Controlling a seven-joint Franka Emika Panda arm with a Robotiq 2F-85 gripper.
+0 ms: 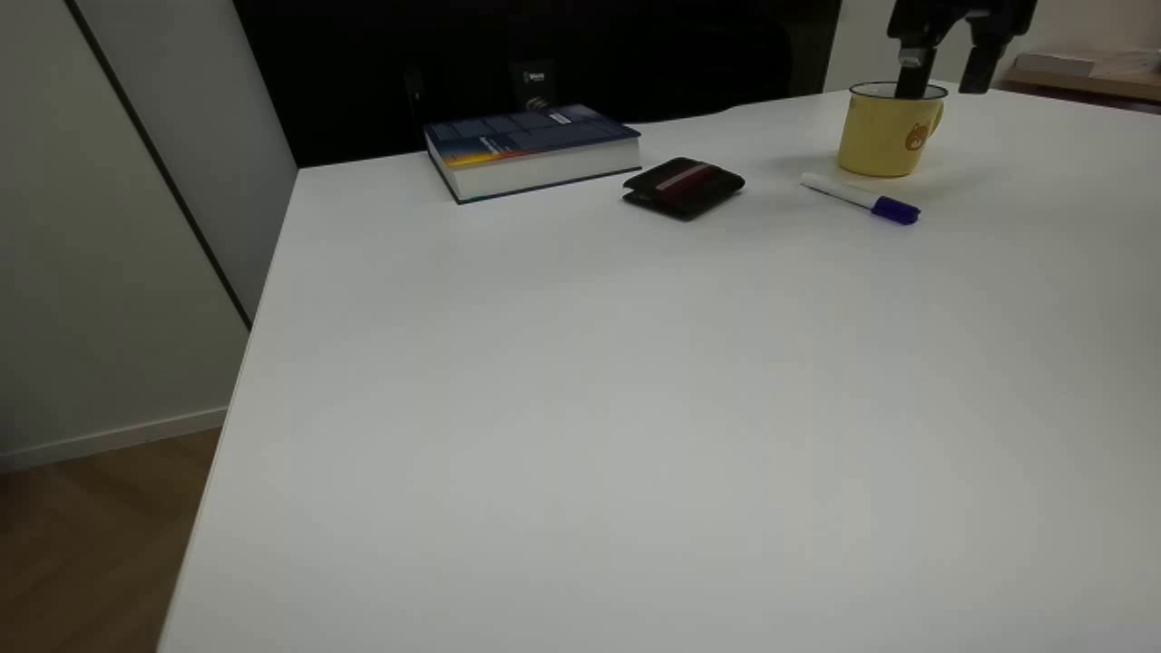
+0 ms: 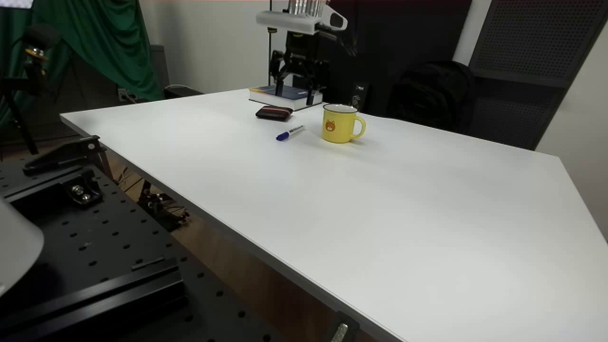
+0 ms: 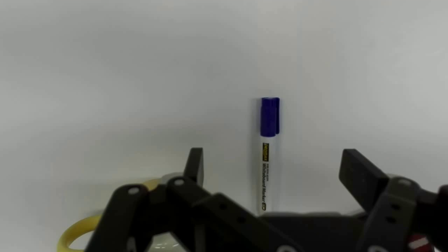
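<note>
A white marker with a blue cap (image 3: 270, 117) lies flat on the table, seen between my spread fingers in the wrist view. My gripper is open above the table, and nothing is between its fingers. In the first exterior view the gripper (image 1: 944, 82) shows at the top right, one finger in front of the yellow mug (image 1: 877, 136). The mug stands upright beside the marker; in the wrist view only its handle (image 3: 82, 226) and a bit of rim show, the rest hidden by the gripper.
A dark wallet (image 1: 686, 190) lies left of the marker in the first exterior view. Past it, a thick blue book (image 1: 533, 152) rests near the table's back edge. The wide front of the white table (image 2: 433, 228) is bare.
</note>
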